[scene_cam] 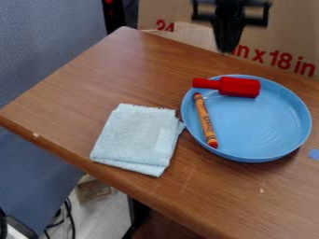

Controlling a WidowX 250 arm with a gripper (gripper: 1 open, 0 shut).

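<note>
My black gripper (227, 28) hangs at the top of the view, above the far side of a blue plate (262, 130); its fingers are blurred and their state is unclear. On the plate lie a red cylinder (238, 86) along the back and an orange crayon (207, 123) along the left side. A folded pale blue cloth (136, 139) lies on the wooden table (86, 84), left of the plate.
A cardboard panel (285, 37) stands behind the table. The table's far left is clear. A small blue piece (314, 153) is at the right edge. Cables and the floor show past the near left edge.
</note>
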